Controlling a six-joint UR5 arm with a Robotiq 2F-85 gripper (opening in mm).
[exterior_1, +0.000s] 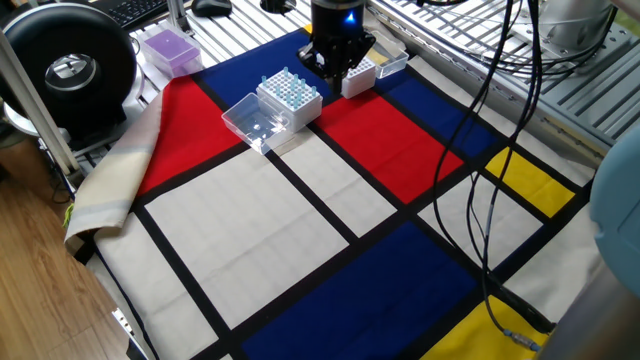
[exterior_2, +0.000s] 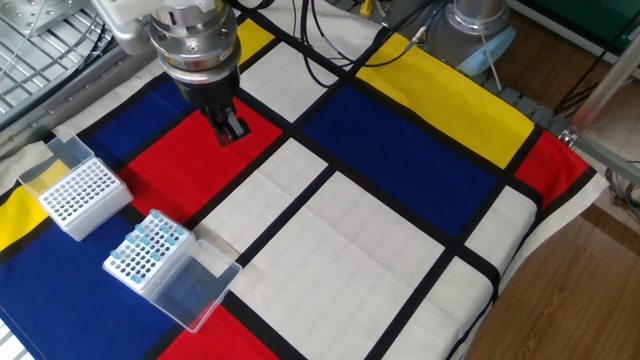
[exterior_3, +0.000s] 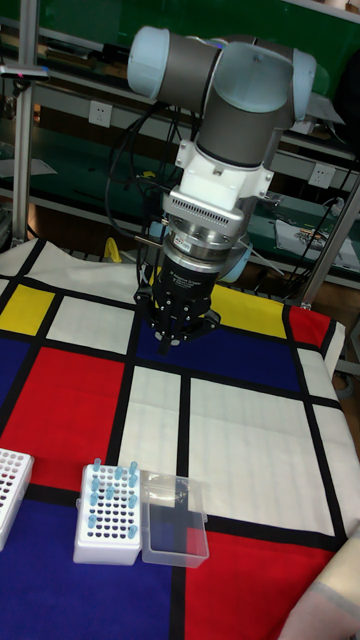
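My gripper (exterior_2: 234, 131) hangs above the cloth, apart from both racks, its black fingers pointing down. Its fingers are together, and no held object shows. A white tip rack (exterior_2: 150, 250) holds several light-blue tips standing in its holes, with more holes empty. Its clear lid (exterior_3: 177, 521) lies folded open beside it. The second white rack (exterior_2: 85, 198) shows only empty holes, its clear lid (exterior_2: 68, 152) open too. In exterior view 1 the gripper partly covers this second rack (exterior_1: 358, 80).
A colour-block cloth (exterior_1: 250, 230) covers the table, its left corner folded over (exterior_1: 120, 170). At the back left stands a purple-filled box (exterior_1: 171, 50) near a black round device (exterior_1: 72, 68). Black cables (exterior_1: 480, 150) hang at the right. Much of the cloth is bare.
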